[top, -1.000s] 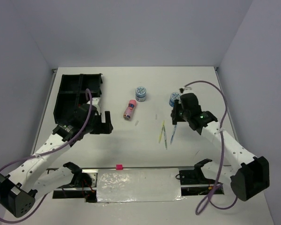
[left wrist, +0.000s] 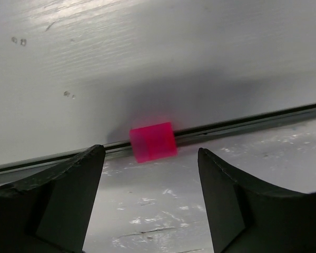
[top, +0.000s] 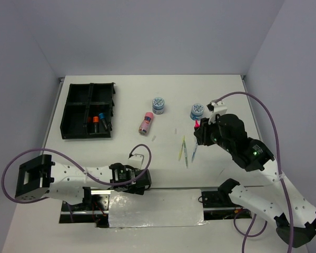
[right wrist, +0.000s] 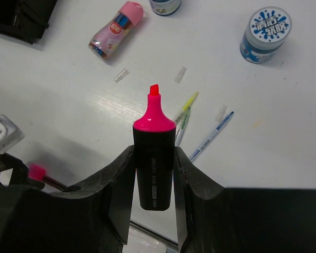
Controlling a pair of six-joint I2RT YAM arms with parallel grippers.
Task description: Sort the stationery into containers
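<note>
In the right wrist view, my right gripper is shut on a black highlighter (right wrist: 154, 171) with a pink collar and its tip bare, held upright. A pink cap (left wrist: 154, 142) lies at the table's front edge; in the left wrist view it sits between the parted fingers of my left gripper, touching neither. From above, that arm hides the cap. The black divided box (top: 68, 124) at the left holds an orange marker (top: 96, 124) and a blue-ended one (top: 102, 121) in its near right compartment.
Yellow (top: 181, 149), green (top: 186, 154) and blue (top: 194, 152) pens lie mid-table. A pink bottle (top: 146, 124) and two blue-white jars (top: 158, 105) stand or lie behind them. Beyond the front edge is a strip of clear film (top: 155, 208).
My left gripper has come from beside the box to the front edge, over the pink cap. My right arm has risen well up and toward the front, still holding the highlighter.
</note>
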